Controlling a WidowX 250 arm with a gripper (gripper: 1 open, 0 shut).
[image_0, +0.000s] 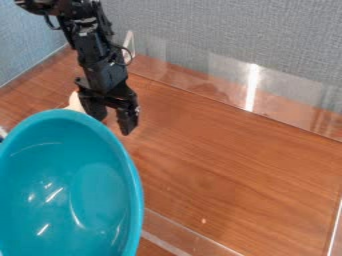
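Note:
My black gripper (110, 119) hangs at the upper left of the camera view, just behind a large turquoise bowl (60, 190), its fingers parted and pointing down. A pale, cream-coloured object (76, 101) lies behind the gripper and is partly hidden by it and the bowl, so I cannot tell what it is. I see nothing held between the fingers.
The wooden surface (234, 175) is clear across the middle and right. Transparent low walls edge it at the back, right and front, with grey and blue textured panels behind.

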